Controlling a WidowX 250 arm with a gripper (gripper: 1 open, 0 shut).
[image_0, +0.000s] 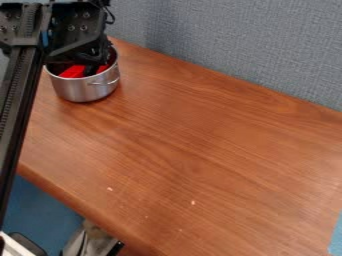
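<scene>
A steel pot (83, 88) with a side handle stands near the back left of the wooden table. A red object (74, 71) lies inside it. My black gripper (91, 66) reaches down from the top left into the pot, its lower part among the red contents. The pot's rim and dark shapes hide the fingertips, so I cannot tell whether they are open or shut.
The wooden table (214, 160) is bare to the right and front of the pot. A grey padded wall (241, 40) runs along the back. Blue floor shows past the table's edges.
</scene>
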